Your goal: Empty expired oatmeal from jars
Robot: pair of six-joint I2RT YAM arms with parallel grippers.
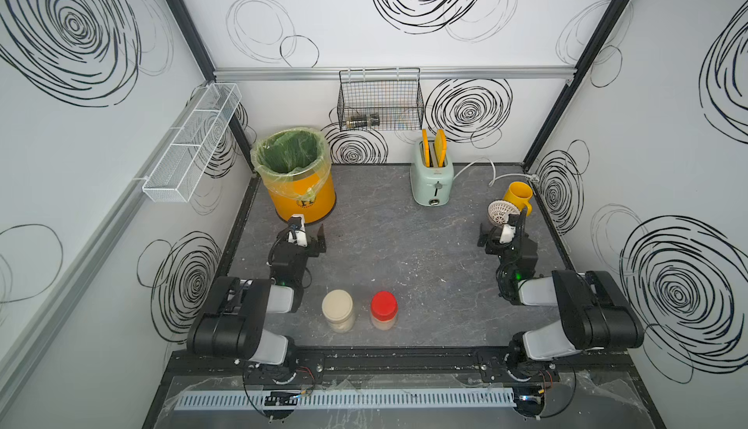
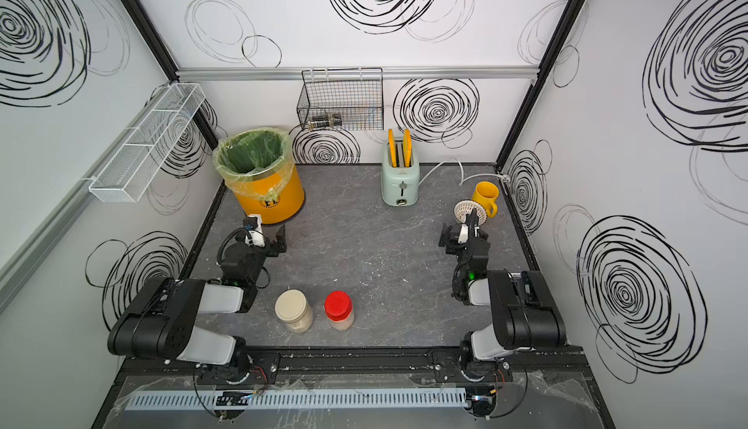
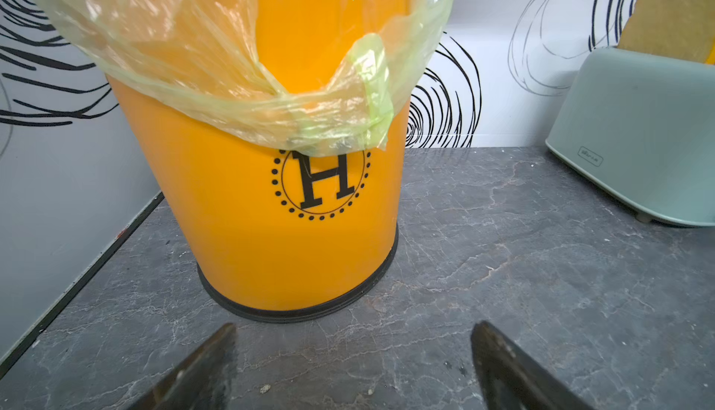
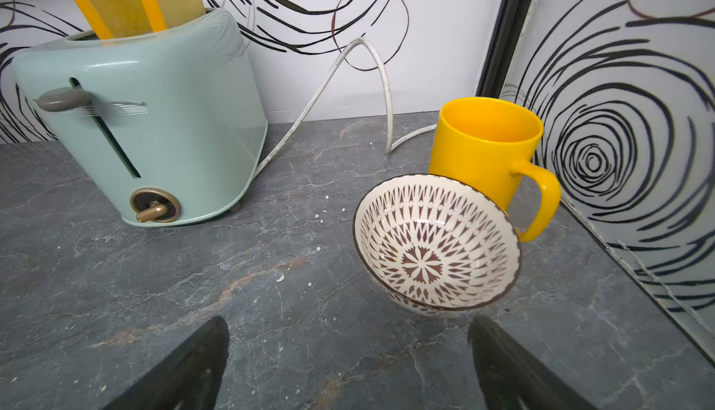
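Two lidded jars stand upright near the table's front edge: one with a cream lid [image 1: 337, 305], the other with a red lid [image 1: 384, 305]. Pale contents show through the wall of the red-lidded jar [image 2: 342, 322]. A yellow bin [image 3: 298, 223] lined with a greenish bag [image 1: 292, 156] is at the back left. In front of it, my left gripper is open and empty, with the jars in front and to its right. Over at the right, my right gripper stands open with nothing between its fingers, short of the patterned bowl.
A mint toaster [image 1: 432, 183] holding yellow-edged slices stands at the back, its white cord [image 4: 320, 93] running right. The patterned bowl [image 4: 439, 246] leans against a yellow mug [image 4: 484, 142] at the back right. The table's middle is clear, apart from small crumbs.
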